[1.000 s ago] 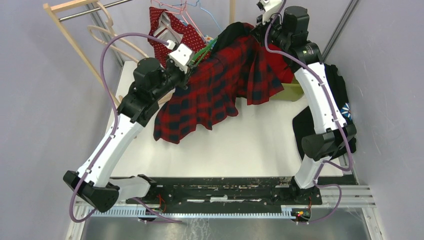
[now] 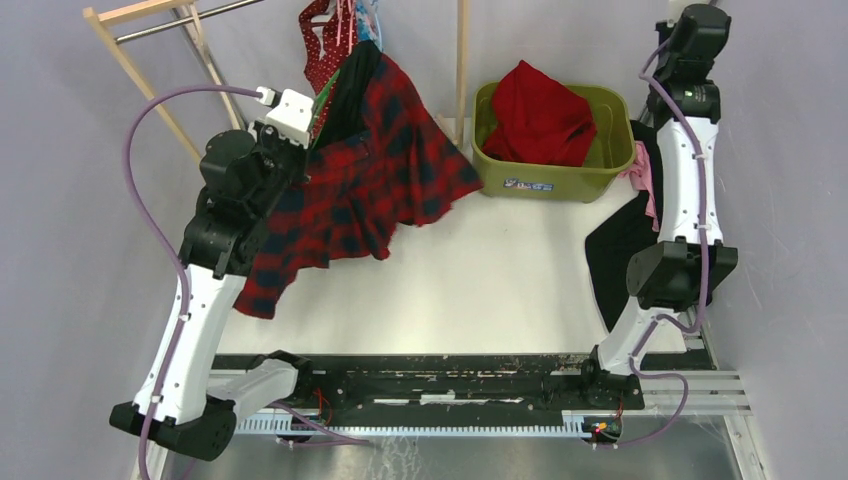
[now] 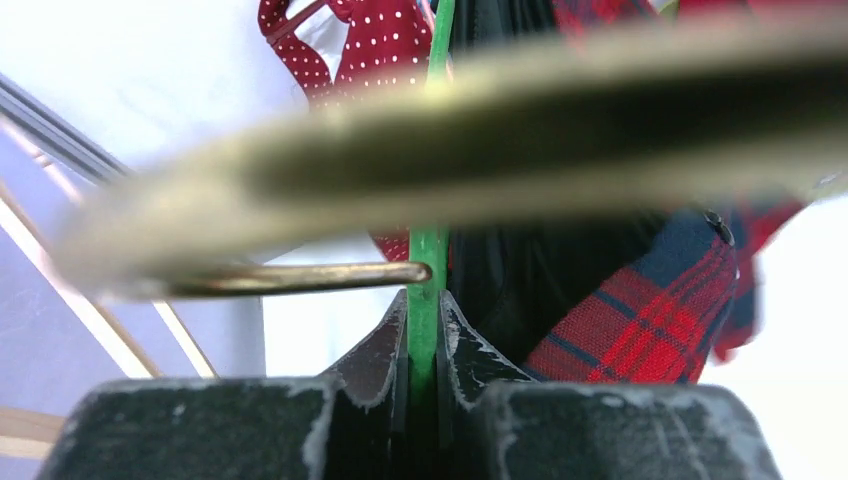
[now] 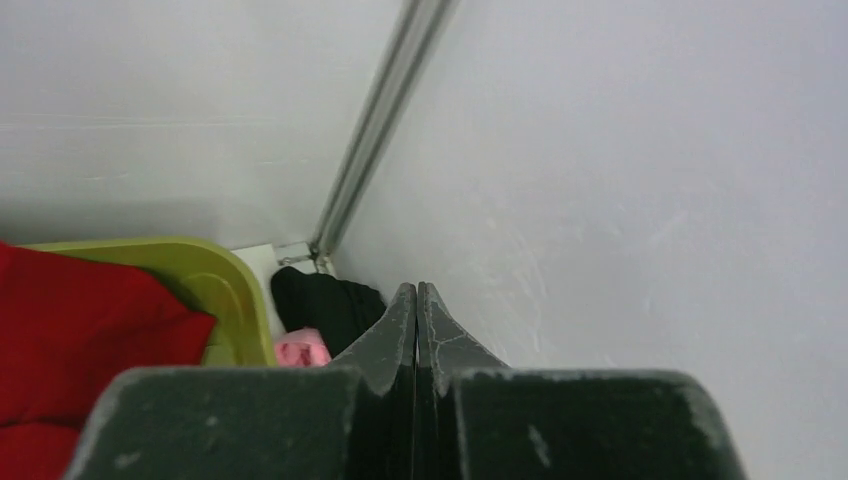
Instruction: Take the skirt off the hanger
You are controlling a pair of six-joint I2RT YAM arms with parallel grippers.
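Observation:
My left gripper is shut on the green hanger (image 3: 424, 345), close to where its metal hook (image 3: 340, 278) comes out. Large and blurred, the hook crosses the left wrist view near the lens. The red and navy plaid skirt (image 2: 340, 205) hangs from this hanger, its black lining (image 2: 352, 95) showing at the upper part. In the left wrist view the skirt (image 3: 640, 320) drapes to the right of the fingers. At the far right, well apart from the skirt, my right gripper is shut, its fingertips together with nothing showing between them.
An olive bin (image 2: 530, 180) holds a red cloth (image 2: 540, 120). Black cloth (image 2: 620, 260) and a pink piece (image 2: 640, 178) lie right of it, below my right arm. A wooden rack (image 2: 140, 75) and a polka-dot garment (image 2: 325, 50) are at upper left. The front middle table is bare.
My right gripper has left the skirt's upper right part, moving right past the bin. My left gripper has shifted left with hanger and skirt, uncovering the bin.

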